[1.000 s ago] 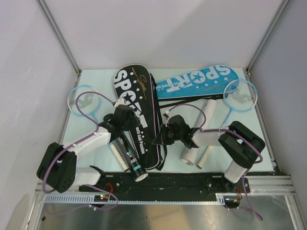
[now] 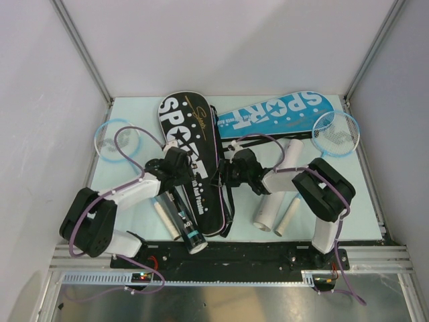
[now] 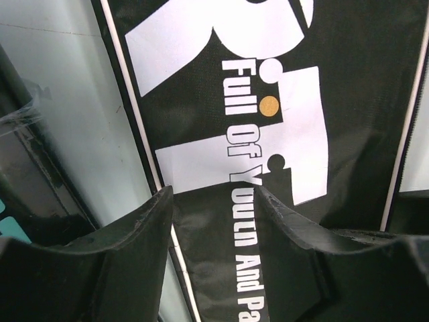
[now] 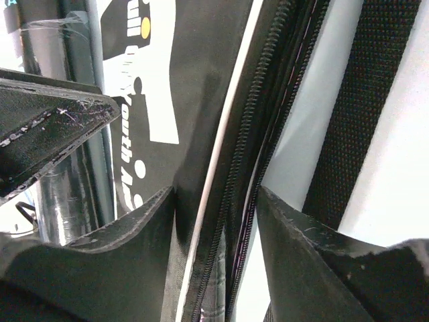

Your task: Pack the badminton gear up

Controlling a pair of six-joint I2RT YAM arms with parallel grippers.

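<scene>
A black racket bag [image 2: 191,127] with white lettering lies flat and lengthwise in the middle of the table. My left gripper is open over the bag's lettered face, with nothing held. At the bag's right edge, my right gripper stands part open around the zipper [image 4: 248,114] and pale piping; whether its fingers touch them is unclear. A blue racket bag [image 2: 275,114] lies at the back right. One racket [image 2: 117,140] rests on the left and another racket [image 2: 335,133] on the right, its handle partly hidden by my arm.
A dark clear tube [image 2: 188,228] lies left of the black bag's lower end, beside a pale handle [image 2: 167,220]. A white tube [image 2: 268,211] lies to the right, partly under my right arm. Bare table shows at the front right.
The left arm has moved only slightly; the bag looks still.
</scene>
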